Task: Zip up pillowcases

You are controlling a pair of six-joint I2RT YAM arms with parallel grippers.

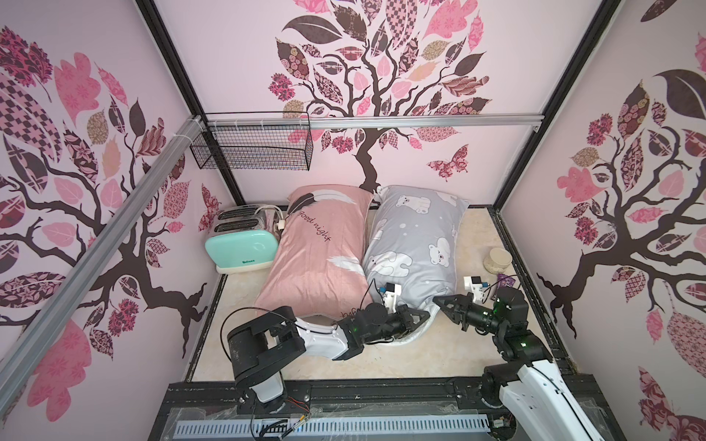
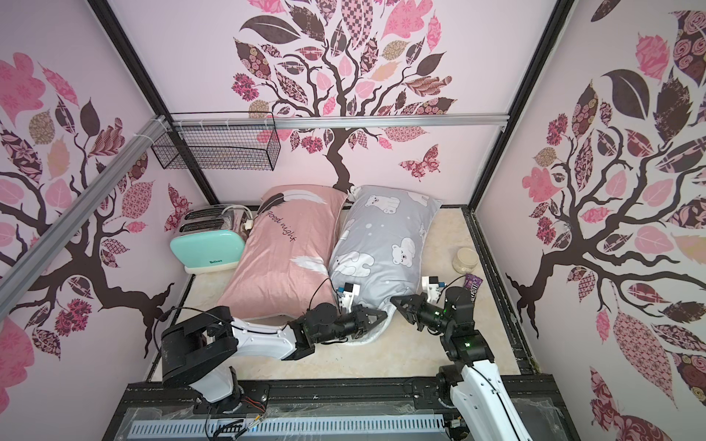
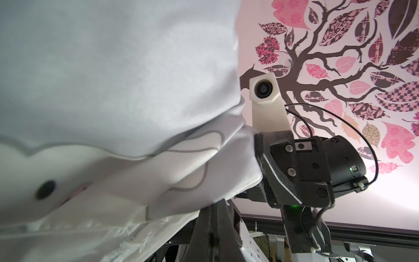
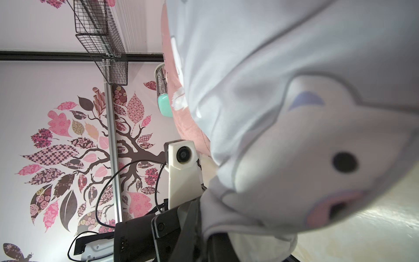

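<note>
The grey bear-print pillowcase (image 1: 419, 242) lies lengthwise, its near end gathered between my two grippers. In the right wrist view, a corner of it runs in between the fingers of my right gripper (image 1: 435, 300), which is shut on the cloth. My left gripper (image 1: 426, 314) is shut at the white-edged hem (image 3: 183, 224); its fingers (image 3: 211, 235) meet the cloth edge in the left wrist view. Whether they pinch hem or zipper pull cannot be told. No zipper slider shows. A white strip of hem hangs below the left gripper.
A pink pillow (image 1: 323, 250) lies against the grey one, partly under my left arm. A mint toaster (image 1: 242, 248) stands at the left. A round jar (image 1: 498, 260) and a purple packet (image 1: 506, 282) sit at the right. The front strip of table is bare.
</note>
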